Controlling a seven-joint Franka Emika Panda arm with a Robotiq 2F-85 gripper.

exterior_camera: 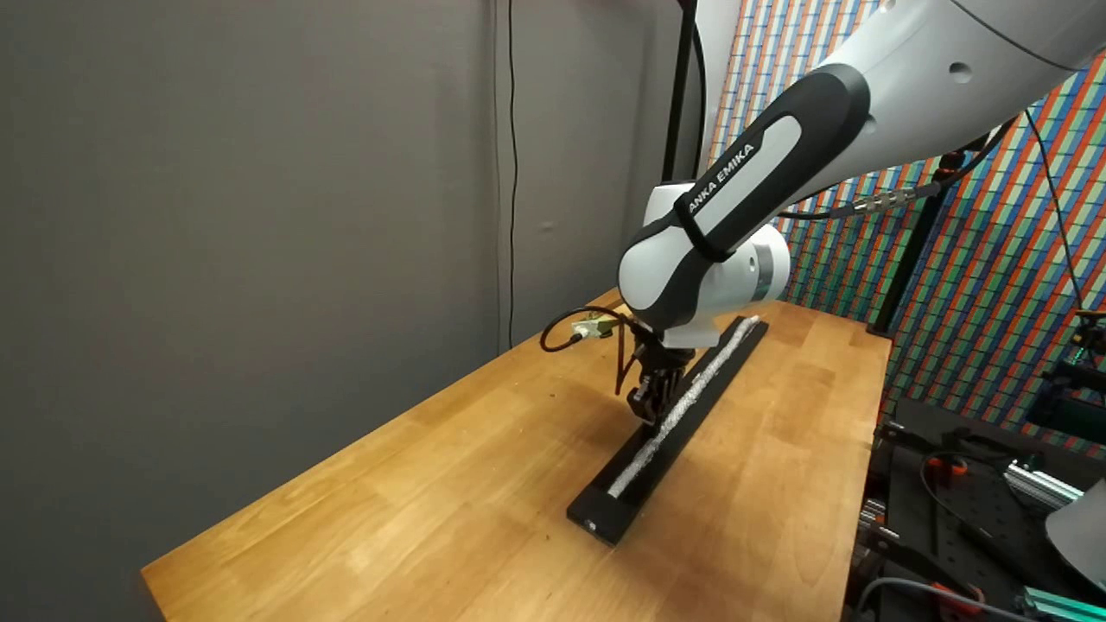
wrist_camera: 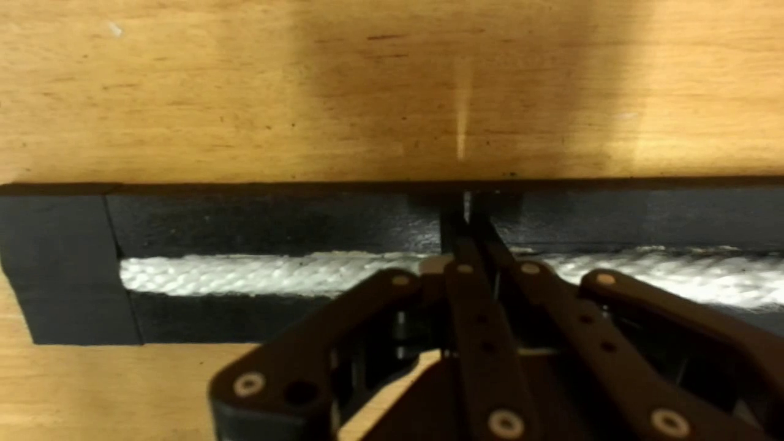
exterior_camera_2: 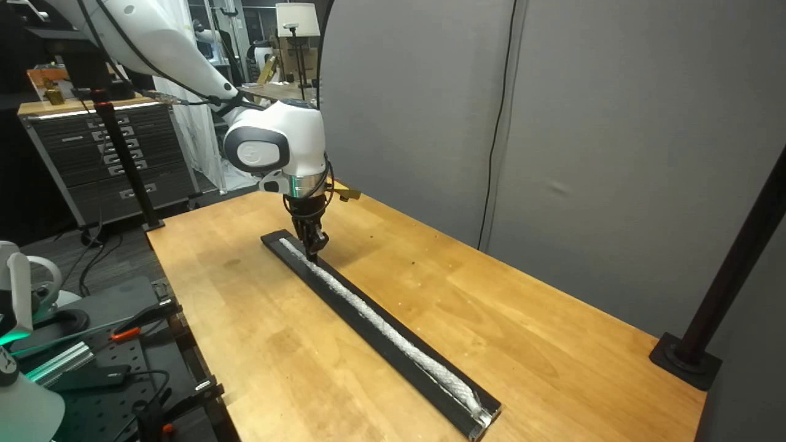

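A long black strip (exterior_camera_2: 368,328) lies flat on the wooden table, and a white braided rope (exterior_camera_2: 398,340) runs along its length. My gripper is shut, its fingers together with nothing showing between them. In the wrist view the fingertips reach past the rope (wrist_camera: 220,274) and end over the black band (wrist_camera: 294,220) beside it. Part of the rope is hidden behind the fingers. From outside, the gripper (exterior_camera: 653,425) points down at the strip (exterior_camera: 601,508); whether its tips touch the surface I cannot tell.
Bare wooden table (exterior_camera: 415,508) surrounds the strip on both sides. A grey wall panel (exterior_camera: 259,259) stands along one long edge. A black post (exterior_camera_2: 700,324) rises from a table corner. Beside the other edge is a cart (exterior_camera_2: 110,368) with tools and cables.
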